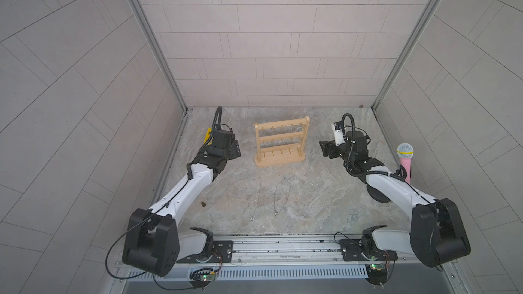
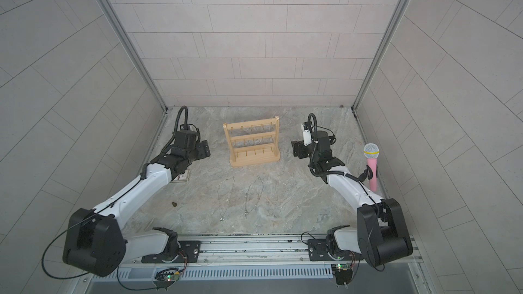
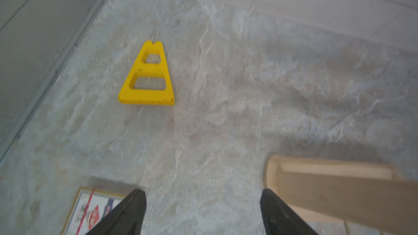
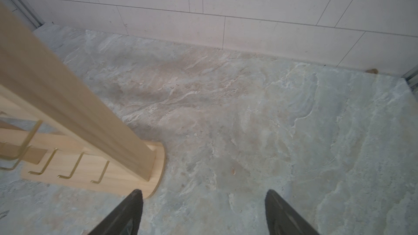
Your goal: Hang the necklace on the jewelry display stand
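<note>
A wooden display stand with hooks (image 1: 279,156) stands at the back middle of the marble surface. In front of it several silver necklaces (image 2: 246,212) lie flat, some with small pendants. My left gripper is raised left of the stand, fingers apart and empty, over bare surface. My right gripper hangs just right of the stand, also open with nothing between the fingers; the stand's upright (image 4: 122,143) fills the left of the right wrist view.
A yellow plastic piece (image 3: 148,95) lies at the back left, a small notebook (image 3: 91,208) nearer. A pink microphone (image 1: 404,168) stands at the far right. The surface behind and between is clear.
</note>
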